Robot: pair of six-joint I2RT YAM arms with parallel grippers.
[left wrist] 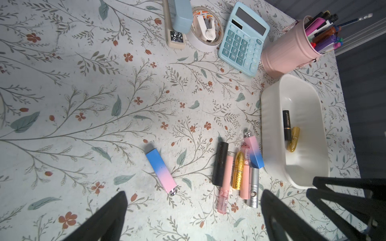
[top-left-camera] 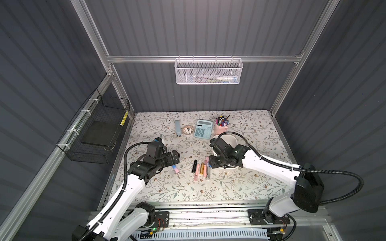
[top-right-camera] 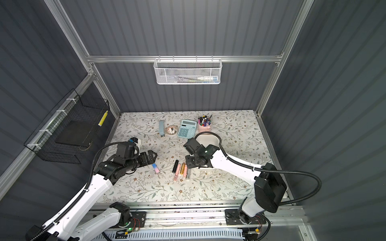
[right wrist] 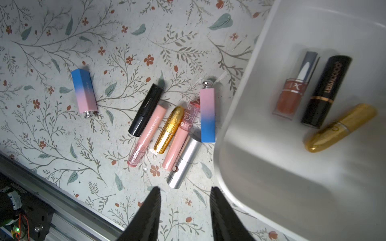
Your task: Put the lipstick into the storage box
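Inside the white storage box lie a red-brown gloss tube, a black tube and a gold lipstick. Left of the box is a cluster on the table: a black tube, pink gloss tubes, a gold lipstick, a silver tube and a pink-blue lipstick close to the box wall. Another blue-pink lipstick rests apart, farther left. My right gripper is part open above the table near the silver tube, its gap empty. My left gripper stands open, nothing between its fingers.
Behind the box are a pink pen cup, a blue calculator and a round holder. A wire basket hangs on the left wall, a white one at the back. The table's left half is mostly clear.
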